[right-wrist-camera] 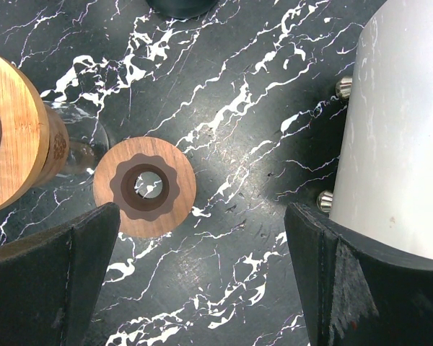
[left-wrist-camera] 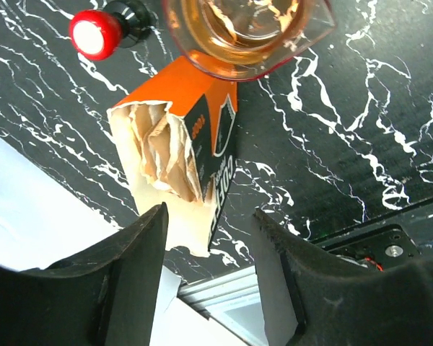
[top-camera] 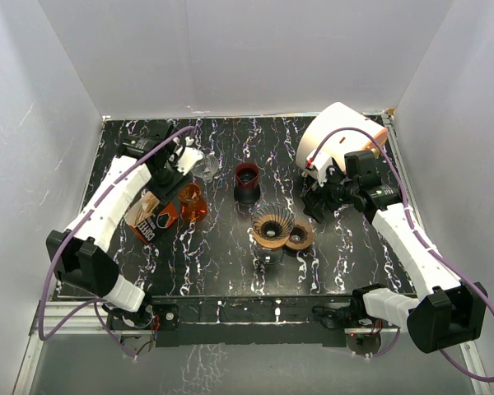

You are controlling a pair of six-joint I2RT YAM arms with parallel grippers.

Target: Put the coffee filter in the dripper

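An orange and black filter box [left-wrist-camera: 215,130] lies with its end torn open, tan paper filters [left-wrist-camera: 159,144] inside. My left gripper stands open above the box's open end, empty between its fingers. The dripper [top-camera: 272,218], with dark ribs and a wooden base, sits on a glass carafe at the front middle; only its wooden edge [right-wrist-camera: 36,137] shows in the right wrist view. My right gripper is open and empty, above the table to the right of the dripper, near a wooden ring [right-wrist-camera: 115,202].
An amber glass vessel [top-camera: 193,206] is beside the box, a red-topped bottle [left-wrist-camera: 86,40] near it. A dark red cup [top-camera: 247,177] stands at the back middle, a large white cylindrical appliance [right-wrist-camera: 390,122] at the back right. The front middle-left table is clear.
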